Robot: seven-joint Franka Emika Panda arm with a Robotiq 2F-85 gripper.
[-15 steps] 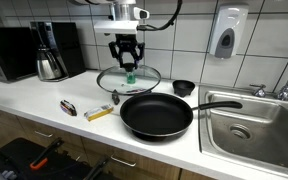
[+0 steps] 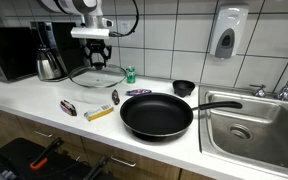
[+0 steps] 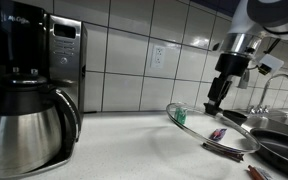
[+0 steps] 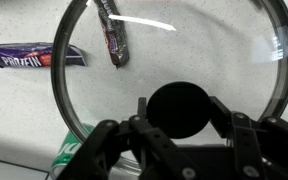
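A round glass lid [image 2: 98, 76] with a dark rim hangs level above the counter, left of the pan in exterior view 1. My gripper [image 2: 96, 57] is shut on its black knob [image 4: 178, 110], which fills the space between the fingers in the wrist view. Through the glass the pale counter shows, with a dark wrapped bar [image 4: 113, 32] below. A black frying pan [image 2: 157, 115] sits uncovered on the counter near the sink, its handle pointing right.
Around the lid are a purple protein bar [image 4: 36, 54], a green can [image 2: 131, 75] and a coffee maker [image 3: 29, 110]. A small black bowl [image 2: 183, 88] stands behind the pan. The sink [image 2: 246, 132] lies right. Left counter is mostly clear.
My gripper has carried the lid leftward, away from above the pan's far left side and toward the coffee maker. The pan has stayed put.
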